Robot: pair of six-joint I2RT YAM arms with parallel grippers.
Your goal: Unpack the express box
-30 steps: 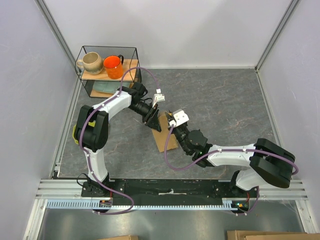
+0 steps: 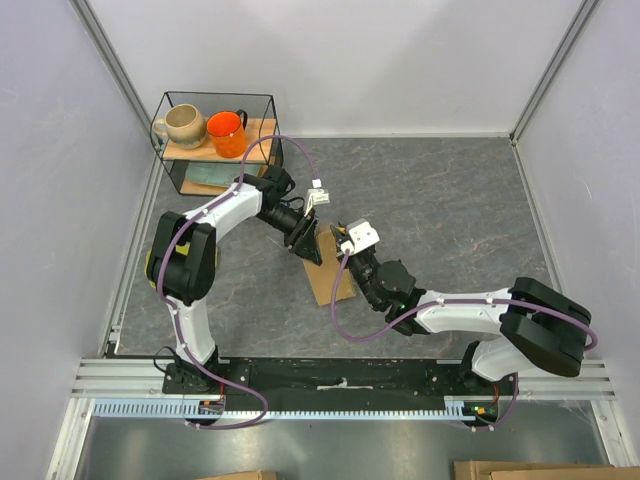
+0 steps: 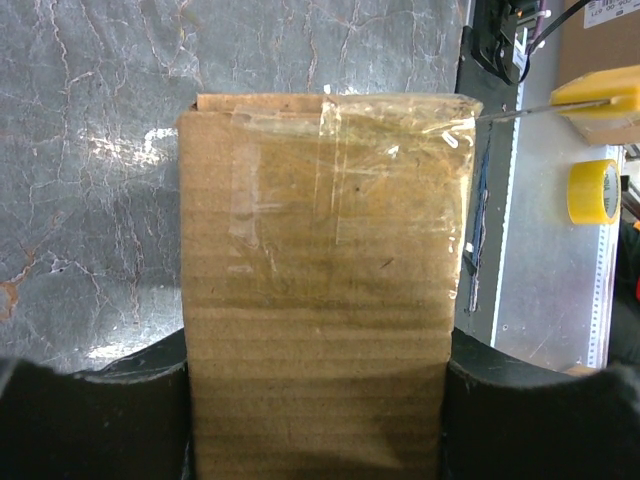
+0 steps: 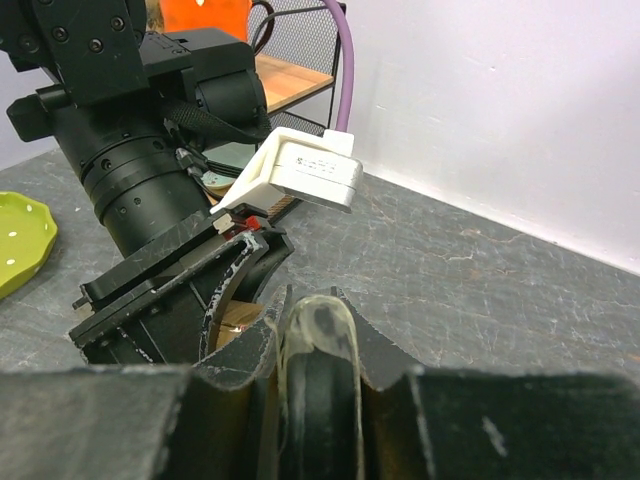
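Note:
My left gripper [image 2: 308,246] is shut on a brown cardboard box [image 2: 328,272]. In the left wrist view the box [image 3: 315,260] fills the middle between the dark fingers, with clear tape [image 3: 400,150] over its upper end. A yellow cutter [image 3: 598,92] reaches in from the right, its thin blade at the box's upper right corner. My right gripper [image 2: 348,238] stands close beside the box; in the right wrist view a dark piece with a pale yellowish edge, the cutter's handle [image 4: 320,400], sits between its fingers. How deep the blade goes cannot be told.
A wire shelf [image 2: 220,162] holding a beige mug [image 2: 184,126] and an orange mug [image 2: 227,134] stands at the back left. A yellow-green dish [image 4: 22,240] lies beside the left arm. A yellow tape roll [image 3: 593,192] is off to the front. The floor at the back right is clear.
Very little differs. The right arm has shifted slightly outward; the box's lower end has moved slightly. The left arm looks still.

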